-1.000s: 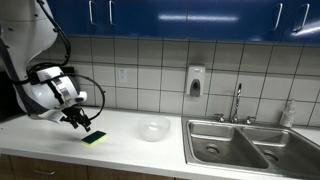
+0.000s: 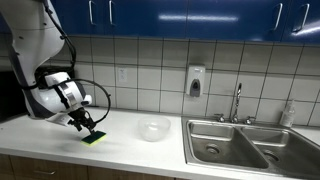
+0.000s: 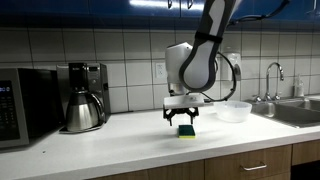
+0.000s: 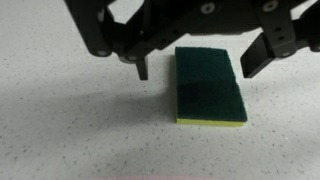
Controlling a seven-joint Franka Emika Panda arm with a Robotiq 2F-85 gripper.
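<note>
A sponge [image 4: 208, 88] with a dark green top and a yellow lower layer lies flat on the white counter. In exterior view 1 the sponge [image 2: 94, 138] is at the left part of the counter; exterior view 2 has the sponge [image 3: 186, 131] near the middle. My gripper is open just above it, its fingers spread wide with nothing held between them. Seen from the wrist, the sponge lies in line with the gap, closer to the right finger [image 4: 257, 56] than to the left one [image 4: 142, 66].
A clear bowl [image 2: 155, 128] stands right of the sponge, and beyond it is a double sink [image 2: 213, 146]. On the other side are a coffee maker [image 3: 87, 98] and a microwave [image 3: 28, 105]. Bare counter surrounds the sponge.
My gripper has come down toward the sponge, lower and slightly to the right than before. The sponge and bowl have stayed in place.
</note>
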